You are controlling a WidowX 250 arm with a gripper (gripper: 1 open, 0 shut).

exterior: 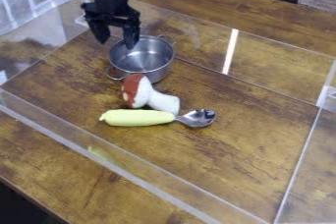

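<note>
My black gripper (114, 31) hangs at the upper left, open, above the left rim of a grey metal pot (149, 56) with side handles. Below the pot lies a red and white object (151, 95), possibly a toy mushroom. A silver spoon with a thick pale yellow handle (134, 118) lies in front of it.
The wooden table (250, 159) is clear on the right and in the front. Clear transparent panels border the area at left and right. A thin white strip (231, 51) lies right of the pot.
</note>
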